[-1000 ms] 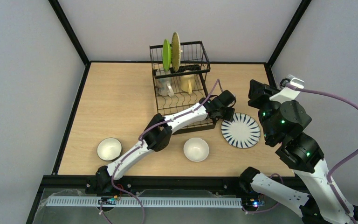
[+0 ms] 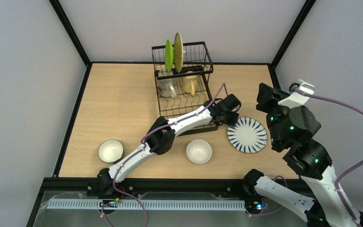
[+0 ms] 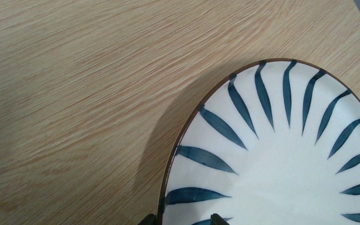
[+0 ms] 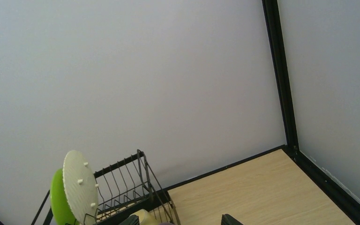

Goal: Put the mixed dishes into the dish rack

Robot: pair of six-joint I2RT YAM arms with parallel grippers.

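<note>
A blue-striped plate [image 2: 247, 139] lies flat on the table. My left gripper [image 2: 231, 118] is low at its upper-left edge; in the left wrist view its fingertips [image 3: 215, 220] straddle the rim of the plate [image 3: 290, 168], part open. My right gripper [image 2: 269, 97] is raised at the right, open. The dish rack [image 2: 205, 80] holds a green plate [image 2: 168, 54], a cream plate [image 2: 178, 47], a clear mug [image 2: 169, 90] and a yellow mug [image 2: 190, 85].
A white bowl [image 2: 198, 151] sits below the rack, a small white dish [image 2: 110, 151] at the left. The back-left and back-right areas of the table are clear.
The striped plate has shifted slightly right and toward the front, along with a small move of my left gripper. My right arm has moved slightly right.
</note>
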